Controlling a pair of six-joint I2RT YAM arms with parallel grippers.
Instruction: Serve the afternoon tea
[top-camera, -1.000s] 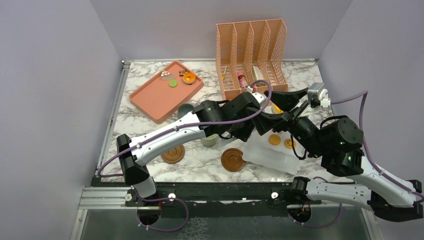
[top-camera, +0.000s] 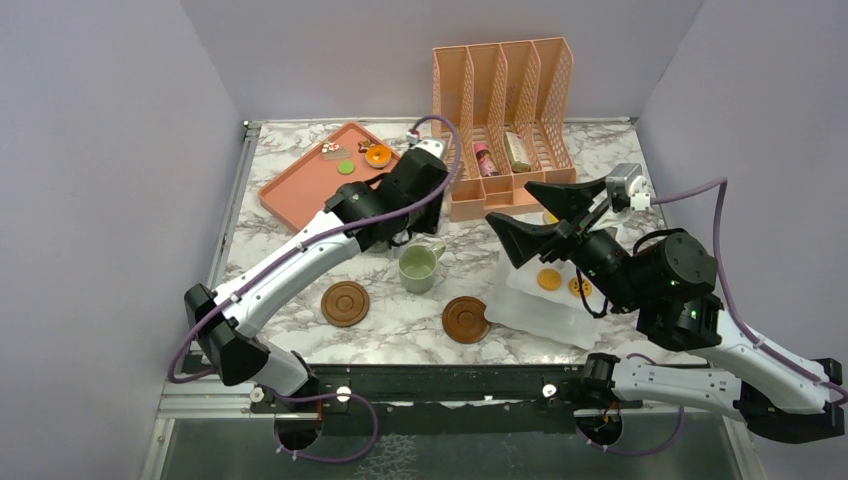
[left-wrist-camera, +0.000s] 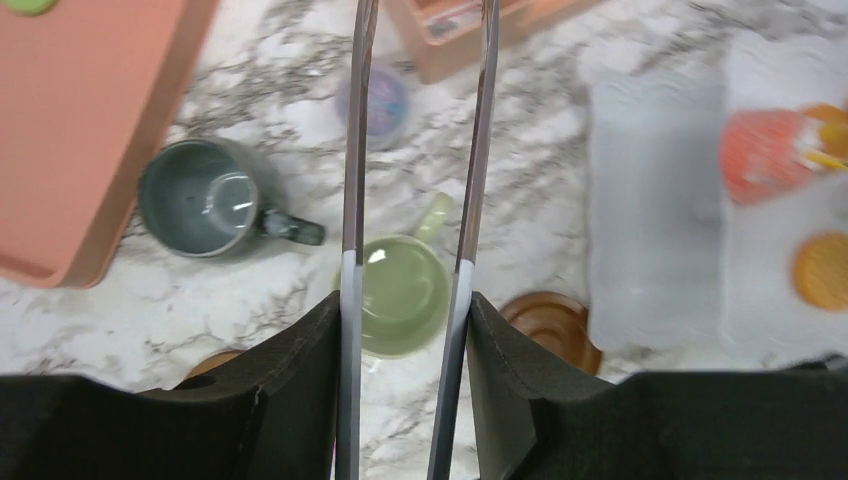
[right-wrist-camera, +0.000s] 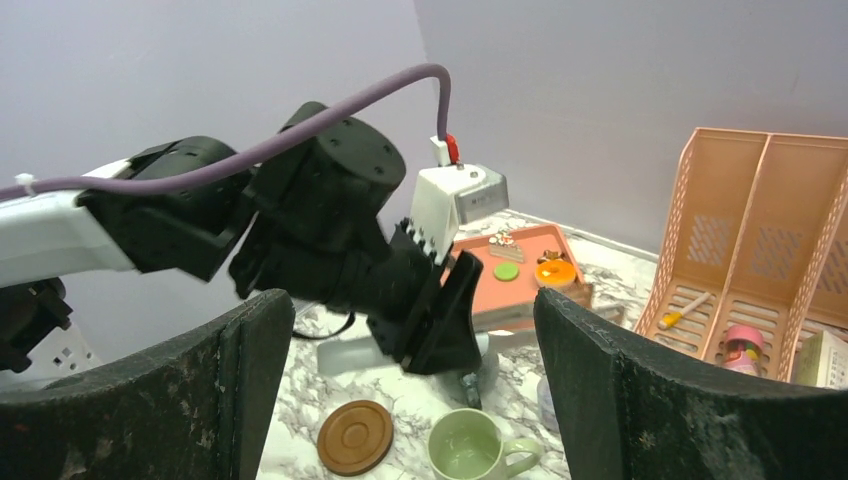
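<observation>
My left gripper has a pair of long metal tongs between its black fingers; the fingers press the two arms from either side. The tongs' tips run out of the left wrist view's top edge, so whether they pinch anything cannot be seen there. Below lie the light green mug and the dark grey-green mug. The salmon tray bears an orange ring-shaped piece and a green disc. My right gripper stands open and empty over the table's right side.
Two brown coasters lie at the front. A salmon rack stands at the back with items in its slots. White translucent containers with yellow rounds sit beneath the right arm. A small clear round container stands near the rack.
The left gripper has swung left and toward the back, away from the right gripper, uncovering the green mug and now hiding the tray's right corner. The right arm stays almost still.
</observation>
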